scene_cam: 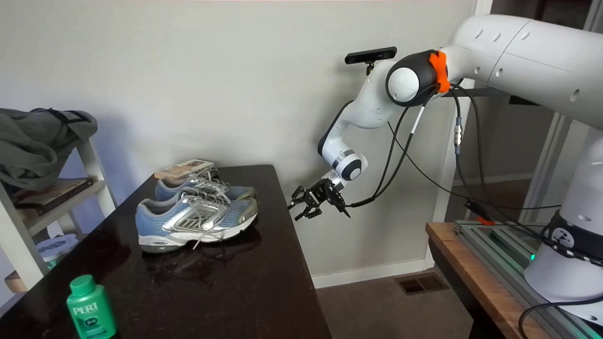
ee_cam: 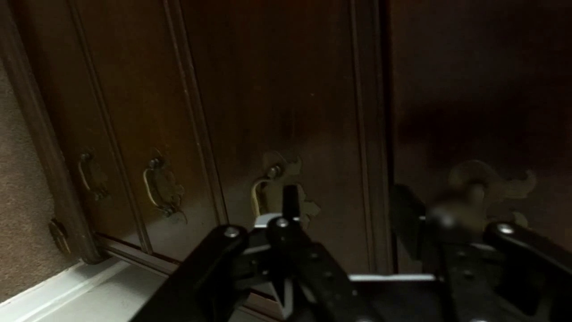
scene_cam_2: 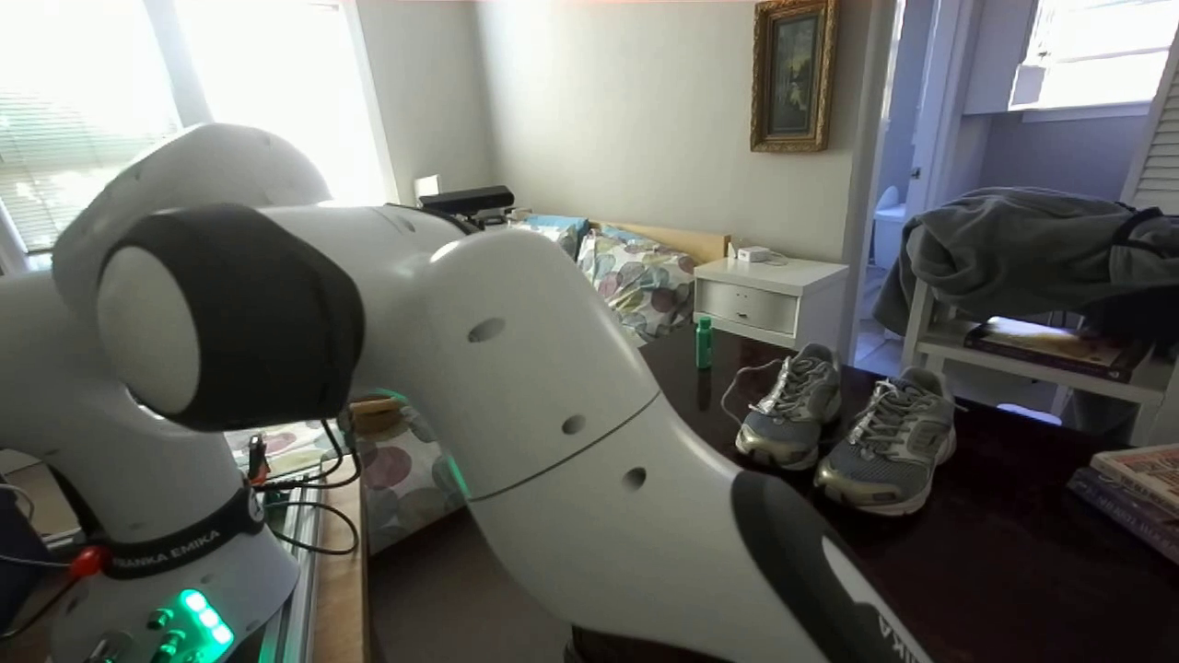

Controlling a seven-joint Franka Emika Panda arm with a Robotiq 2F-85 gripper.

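My gripper (scene_cam: pixel 294 210) is beside the front of the dark wooden dresser (scene_cam: pixel 282 254), just below its top edge. In the wrist view the two black fingers (ee_cam: pixel 290 203) stand apart in front of the drawers, and no object shows between them. Past the left finger, a brass drawer handle (ee_cam: pixel 257 198) hangs from its plate, partly hidden. Close by the right finger, another brass fitting (ee_cam: pixel 517 185) is blurred and largely covered, so contact is unclear. The drawers all look shut. In the second exterior view my gripper is out of sight.
On the dresser top are a pair of blue-silver running shoes (scene_cam: pixel 198 223), a green bottle (scene_cam: pixel 92 310) and books (scene_cam: pixel 183 168). Behind the gripper rises a bare wall (scene_cam: pixel 237 84). Further left in the wrist view are two more drawer handles (ee_cam: pixel 153 188).
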